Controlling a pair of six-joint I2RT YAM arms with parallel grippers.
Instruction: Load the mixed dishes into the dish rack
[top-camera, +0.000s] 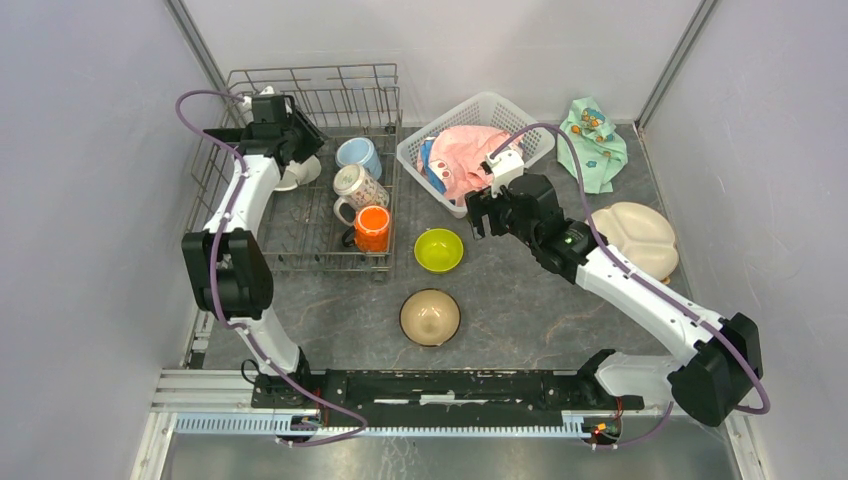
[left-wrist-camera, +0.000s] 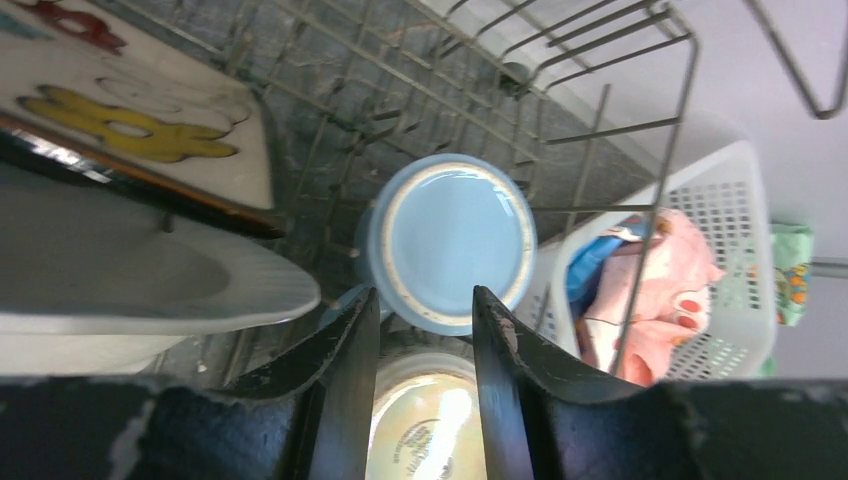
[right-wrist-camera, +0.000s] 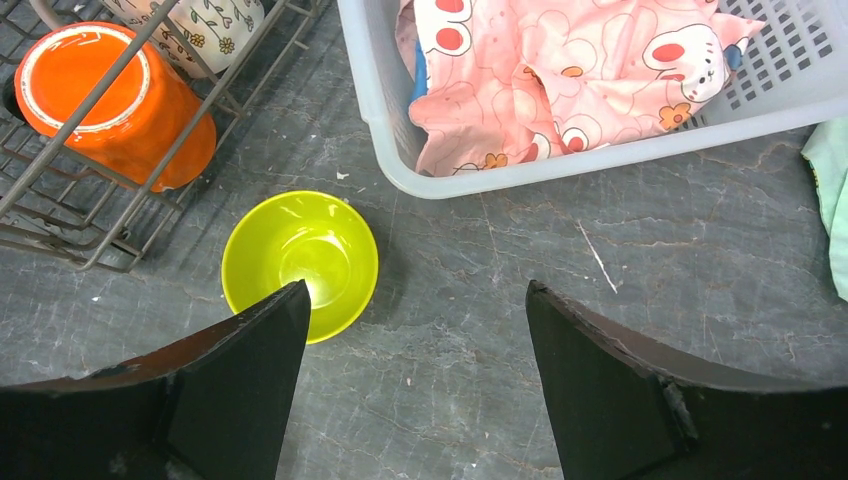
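The wire dish rack (top-camera: 300, 262) holds a white dish (left-wrist-camera: 150, 290), a patterned dish behind it, a blue mug (top-camera: 358, 155), a patterned mug (top-camera: 355, 185) and an orange mug (top-camera: 372, 230). My left gripper hovers over the rack above the dishes, its fingers parted with nothing between them. Outside the rack lie a yellow-green bowl (top-camera: 438, 250), a tan bowl (top-camera: 430, 316) and a beige divided plate (top-camera: 633, 238). My right gripper hangs open over the worktop beside the yellow-green bowl.
A plastic basket (top-camera: 412, 150) with pink cloth stands right of the rack, and a green cloth (top-camera: 593, 150) lies at the back right. The worktop (top-camera: 510, 330) is clear at the front centre except for the tan bowl. Walls border both sides.
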